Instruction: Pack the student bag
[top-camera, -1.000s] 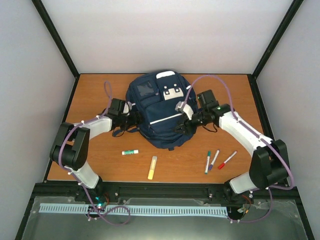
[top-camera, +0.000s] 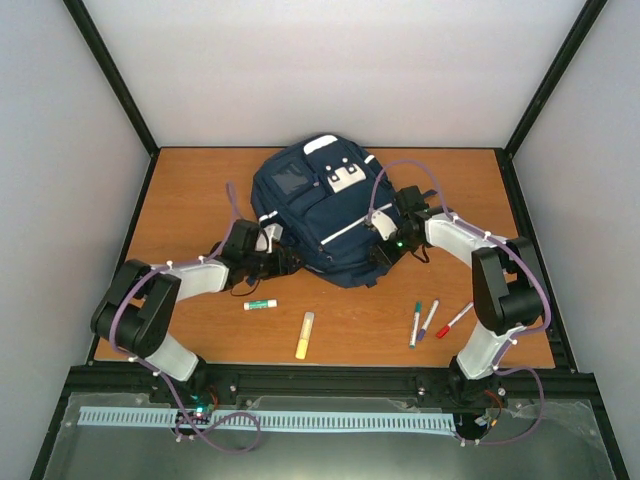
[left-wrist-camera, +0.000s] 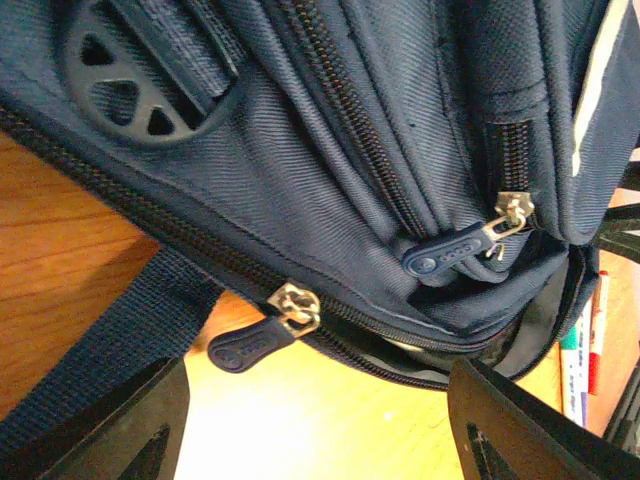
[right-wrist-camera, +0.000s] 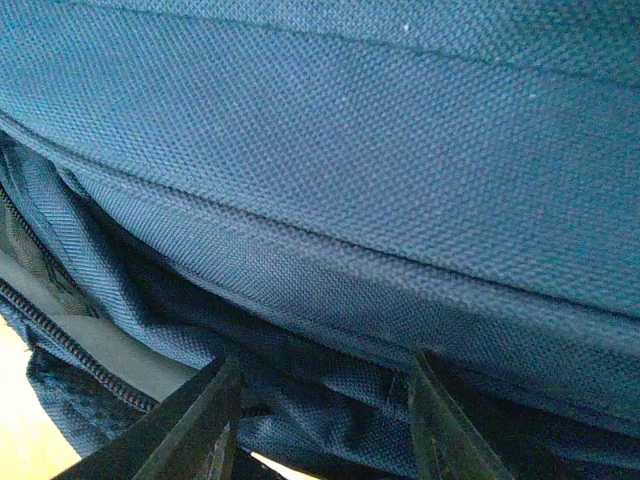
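The dark blue backpack (top-camera: 322, 212) lies tilted on the table, its top towards the back wall. At its lower left edge is my left gripper (top-camera: 293, 262). In the left wrist view, zipper pulls (left-wrist-camera: 252, 343) and an open-edged pocket show just beyond the left gripper's wide-apart fingers (left-wrist-camera: 130, 425), with nothing between them. My right gripper (top-camera: 380, 256) stands at the bag's lower right edge. The right wrist view has its fingers (right-wrist-camera: 205, 420) apart, close against folds of blue fabric (right-wrist-camera: 330, 240); whether cloth lies between them is unclear.
A green-and-white tube (top-camera: 260, 304) and a yellow highlighter (top-camera: 304, 336) lie in front of the bag. Green (top-camera: 416, 325), purple (top-camera: 428, 320) and red (top-camera: 455, 320) markers rest at front right. The table's left back corner is clear.
The backpack has turned, its lower end swinging right and slightly back. My left gripper has moved right along with it. My right gripper has shifted right.
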